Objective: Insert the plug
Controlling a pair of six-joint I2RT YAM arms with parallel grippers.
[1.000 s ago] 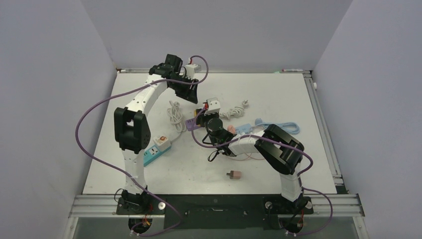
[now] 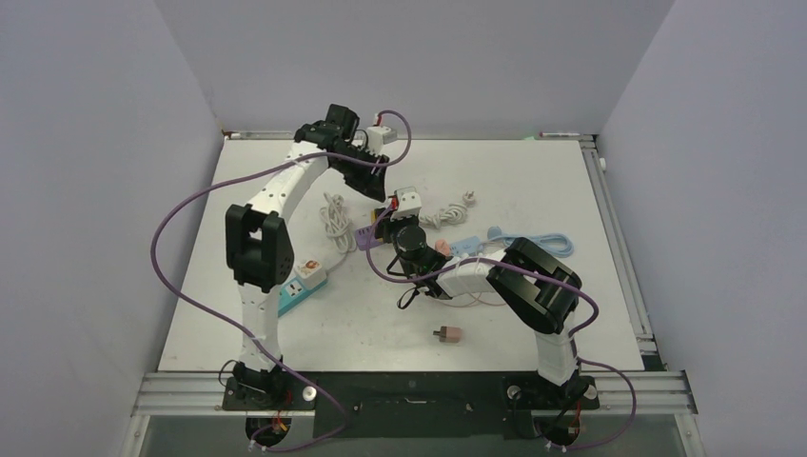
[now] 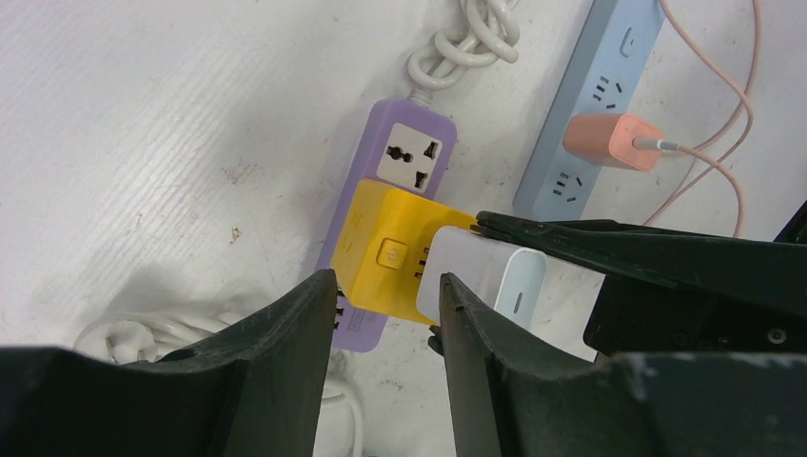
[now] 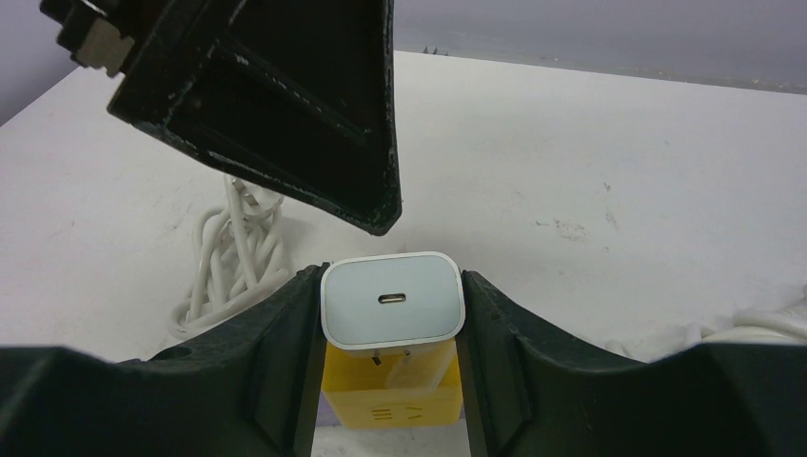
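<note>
A yellow block (image 3: 390, 248) sits on the purple power strip (image 3: 400, 129). My right gripper is shut on a white plug (image 4: 390, 300), held against the yellow block; its prongs show over the yellow in the right wrist view, and I cannot tell whether they are seated. My left gripper is above and beside the yellow block in the left wrist view, its dark fingertips apart in the picture; whether it holds anything is unclear. In the top view it is just behind the right gripper (image 2: 390, 214).
A blue power strip (image 3: 552, 190) with a pink adapter (image 3: 609, 138) lies to the right. Coiled white cables (image 2: 335, 224) lie left. A turquoise strip (image 2: 295, 295) is at the front left, a loose pink plug (image 2: 447, 334) at the front. The rear table is clear.
My left arm has moved slightly to the right since a second ago. The right arm has not visibly moved.
</note>
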